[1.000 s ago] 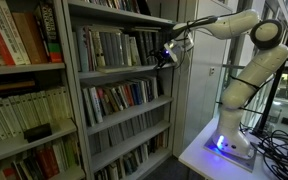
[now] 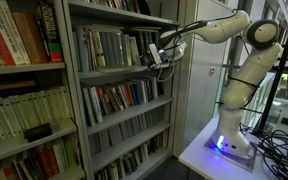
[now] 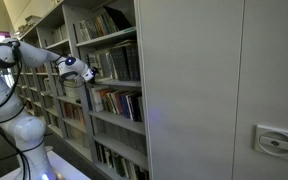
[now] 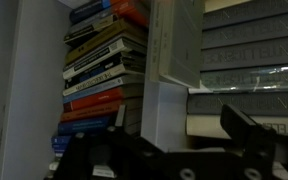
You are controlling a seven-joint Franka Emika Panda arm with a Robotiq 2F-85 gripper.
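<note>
My gripper (image 2: 154, 57) is at the right part of the bookcase, in front of the shelf with a row of dark books (image 2: 114, 49). In exterior view 2 the gripper (image 3: 91, 75) is close to the shelf's books (image 3: 118, 64). The wrist view shows its two dark fingers (image 4: 236, 122) wide apart, with no object held between them. Ahead of them are a shelf divider (image 4: 164, 118), a pale book or panel (image 4: 180, 42) and grey book spines (image 4: 249, 80) with lettering. Left of the divider, coloured books (image 4: 106, 72) fill another compartment.
The shelf below holds more books (image 2: 124, 97). A tall pale cabinet (image 3: 189, 100) adjoins the bookcase. The white table (image 2: 209, 160) under the arm looks mostly clear around the base, and cables (image 2: 281, 150) lie beside it.
In exterior view 1 my gripper has moved left and slightly down, nearer the shelf's books. The books look unmoved.
</note>
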